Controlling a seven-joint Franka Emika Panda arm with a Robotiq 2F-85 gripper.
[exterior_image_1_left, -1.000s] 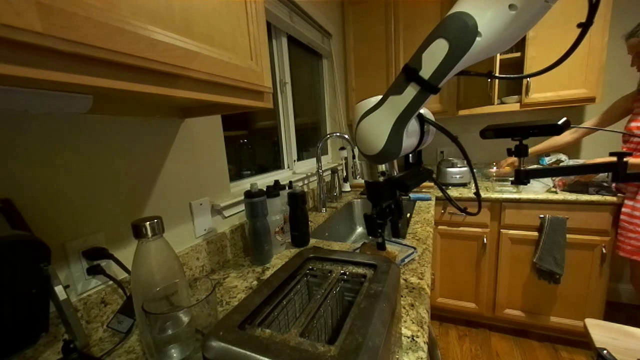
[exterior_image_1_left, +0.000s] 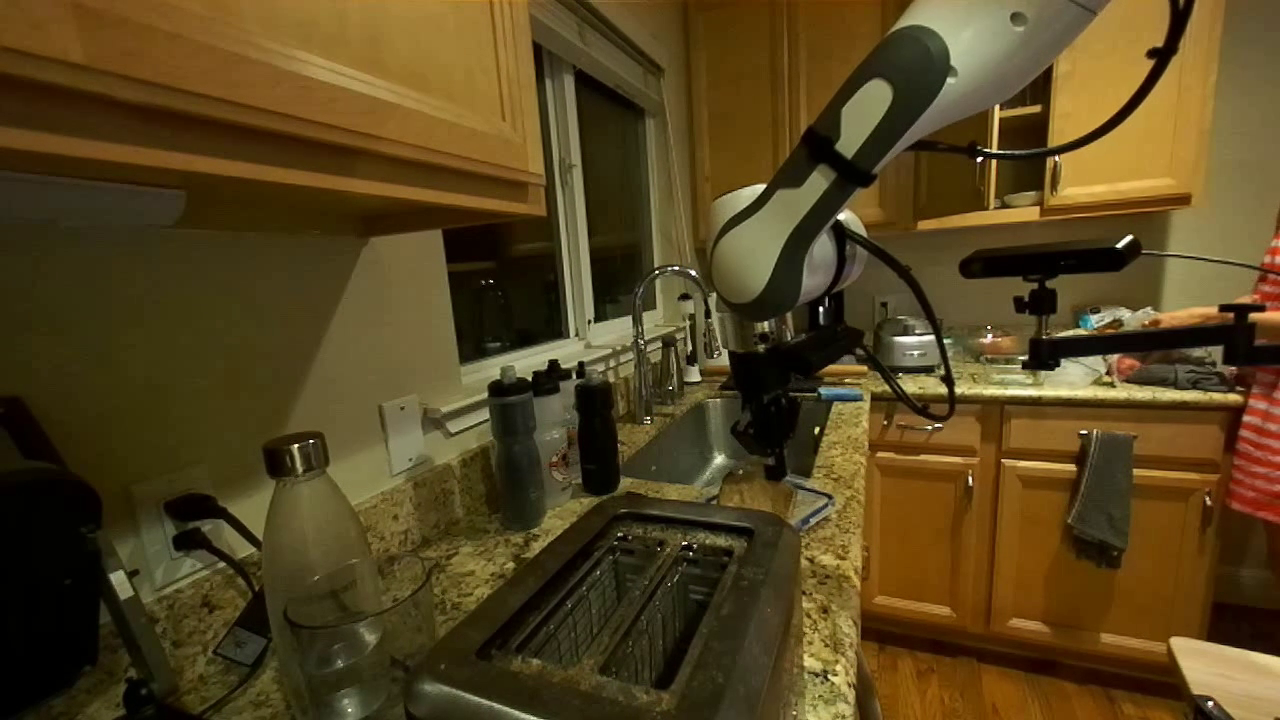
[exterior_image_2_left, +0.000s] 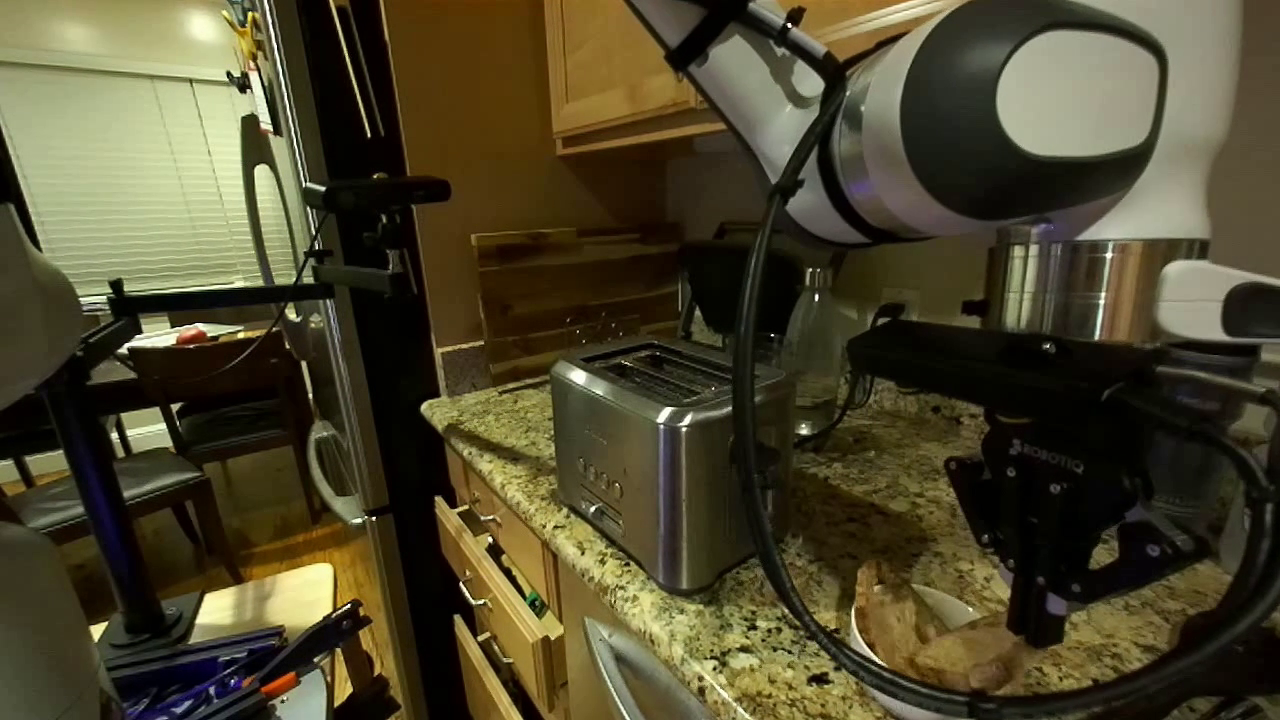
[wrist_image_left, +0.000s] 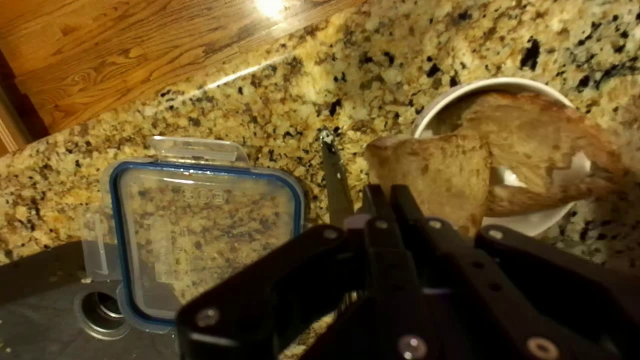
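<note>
A brown slice of bread (wrist_image_left: 441, 165) sits at my fingertips in the wrist view, over the left side of a white bowl (wrist_image_left: 501, 84). My gripper is nearly closed, its two fingertips at the slice's lower left edge with that edge between them. More bread (wrist_image_left: 531, 129) fills the bowl. From the second exterior view, the bread (exterior_image_2_left: 972, 654) shows just beside the fingers (exterior_image_2_left: 1041, 618). The first exterior view has the gripper (exterior_image_1_left: 774, 462) behind the toaster (exterior_image_1_left: 672, 528), the bread (exterior_image_1_left: 753, 492) beneath it partly hidden.
A clear container (wrist_image_left: 210, 234) lid with a blue seal overhangs the sink edge. Beside it a knife (wrist_image_left: 336, 180) lies on the counter, partly hidden by my gripper. Several bottles (exterior_image_1_left: 516, 444) stand along the wall; a glass bottle (exterior_image_1_left: 318, 576) is by the toaster.
My gripper has moved slightly in the first exterior view. Its fingers have come together, and more of the bread shows. The person at the right has moved mostly out of view.
</note>
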